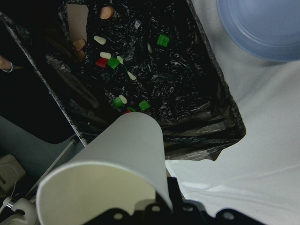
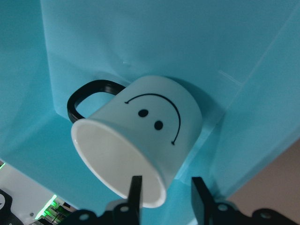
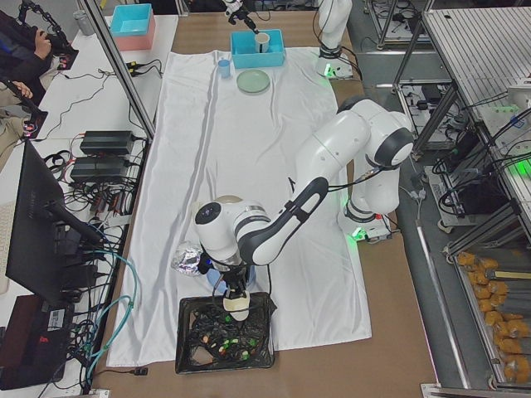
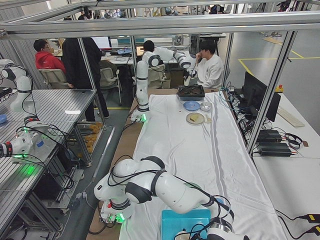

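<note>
My left gripper (image 3: 236,290) is shut on a white cup (image 1: 103,183), held tilted over a black tray (image 3: 195,365) lined with a bag; small green, red and pale bits lie in it (image 1: 163,40). In the right wrist view a white smiley mug (image 2: 176,140) with a black handle sits in a blue bin (image 3: 241,58); my right gripper is at its rim, one finger inside the mug.
A blue plate (image 1: 262,26), crumpled foil (image 3: 184,258) and a yellowish plate (image 4: 195,118) sit near the tray. A green plate (image 3: 253,81) and blue cup (image 3: 224,68) stand by the bin. The cloth's middle is clear.
</note>
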